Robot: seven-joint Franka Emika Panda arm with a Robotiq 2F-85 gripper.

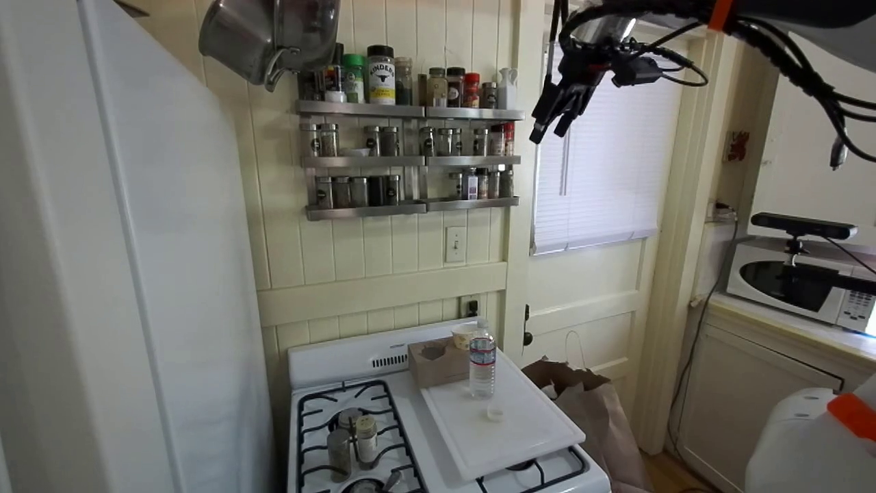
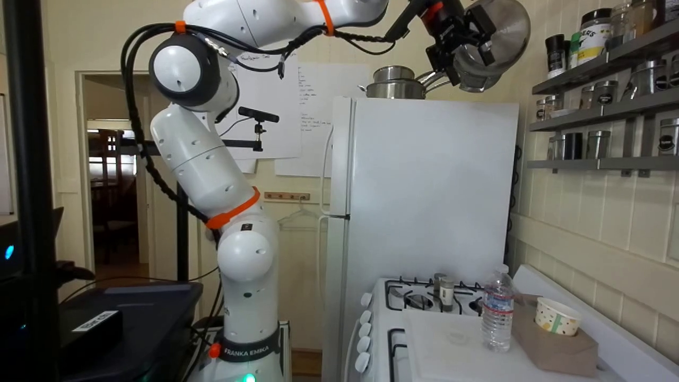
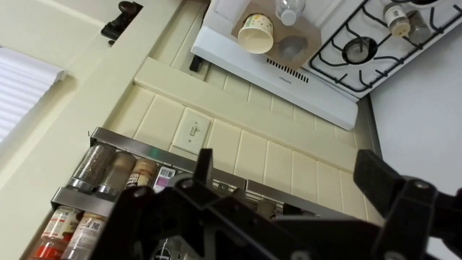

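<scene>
High in exterior view 1, my gripper (image 1: 550,134) hangs in front of the window blind, right of the spice shelves. Its fingers stand open, and in the wrist view the gap between the two fingertips is empty. Far below, a clear water bottle (image 1: 482,370) stands upright on a white board (image 1: 525,423) laid over the stove. A small white ring-like piece (image 1: 495,413) lies on the board before it. Behind the bottle, a patterned paper cup (image 2: 557,316) rests on a brown cardboard box (image 2: 560,350). Two shakers (image 1: 366,439) stand on the left burners.
Metal spice shelves (image 1: 361,161) full of jars line the wall, and their lower part is close under my fingers in the wrist view. A steel pot (image 1: 271,41) hangs upper left beside the fridge (image 2: 433,191). A paper bag (image 1: 583,411) stands right of the stove.
</scene>
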